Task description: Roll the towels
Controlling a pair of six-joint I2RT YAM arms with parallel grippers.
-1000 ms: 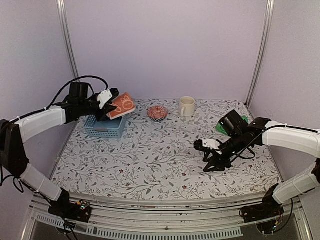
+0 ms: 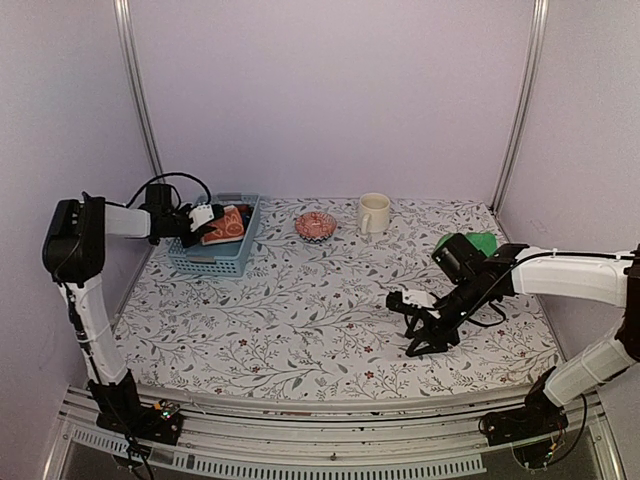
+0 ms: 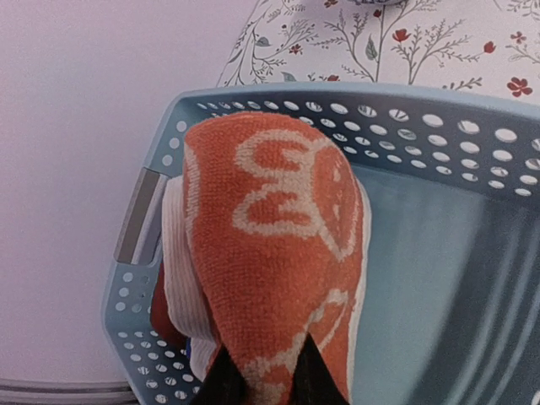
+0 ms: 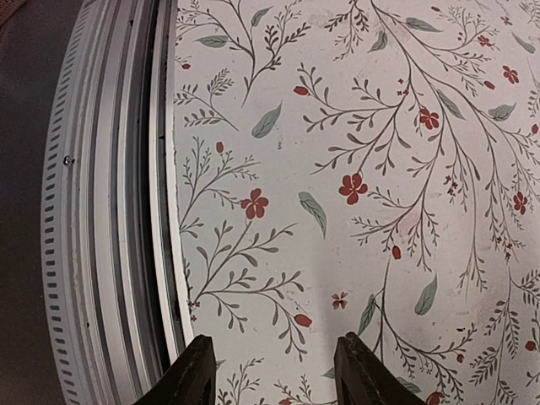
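Observation:
An orange towel with white drawn shapes (image 3: 270,194) is folded inside the blue plastic basket (image 2: 215,262) at the back left. My left gripper (image 2: 196,232) is down in the basket, shut on the orange towel; in the left wrist view its fingertips press into the fabric. Beneath it a white ribbed cloth (image 3: 179,253) and some darker fabric show. My right gripper (image 2: 427,340) hangs low over the front right of the floral table, its fingers apart and empty.
A patterned bowl (image 2: 315,226) and a cream mug (image 2: 373,212) stand at the back. A green cloth (image 2: 480,240) lies at the back right, partly behind the right arm. The table's middle and front are clear.
My left gripper has moved left and down into the basket with the orange towel. The right arm has shifted slightly lower at the front right.

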